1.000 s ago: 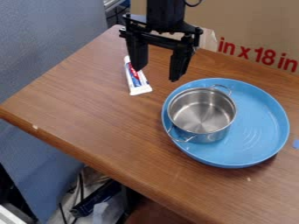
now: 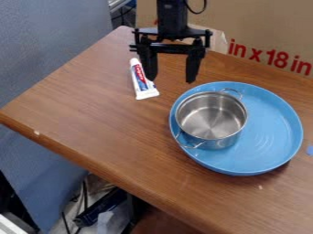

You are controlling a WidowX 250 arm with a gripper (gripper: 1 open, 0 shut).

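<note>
My black gripper (image 2: 171, 66) hangs over the back of the wooden table at top centre, its two fingers wide apart with nothing visible between them. A white toothpaste tube (image 2: 143, 84) with red and blue print lies on the table just left of and below it. To the right, a steel pot (image 2: 211, 122) with wire handles sits on a blue plate (image 2: 273, 132).
The left and front of the table (image 2: 91, 123) are bare. A cardboard box (image 2: 275, 32) stands along the back. Beyond the table's left edge are a blue-grey padded surface (image 2: 43, 73) and some dark items below.
My gripper has moved slightly down in the view, uncovering more of the toothpaste tube. The pot, plate and tube have not moved.
</note>
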